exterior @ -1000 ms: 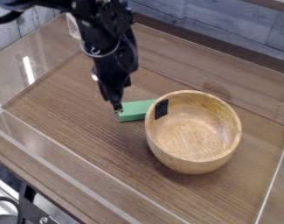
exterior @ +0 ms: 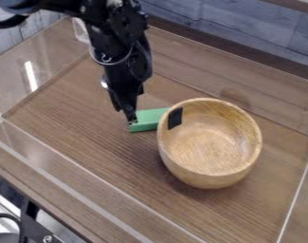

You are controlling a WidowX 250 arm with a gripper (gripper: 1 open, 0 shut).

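Observation:
My black gripper [exterior: 128, 114] points down from the top of the camera view, its fingertips just above and left of a small green block [exterior: 146, 121]. It looks shut, with nothing seen between its fingers. The green block lies on the wood beside a round wooden bowl [exterior: 209, 169], partly hidden by its rim. A small black piece [exterior: 174, 118] sits at the bowl's upper left rim.
The wooden work surface [exterior: 67, 152] is mostly clear to the left and at the front right. A raised wooden edge runs along the back right. Black hardware shows at the lower left corner.
The arm has shifted slightly, with the gripper still above and left of the green block. The block and bowl appear unmoved.

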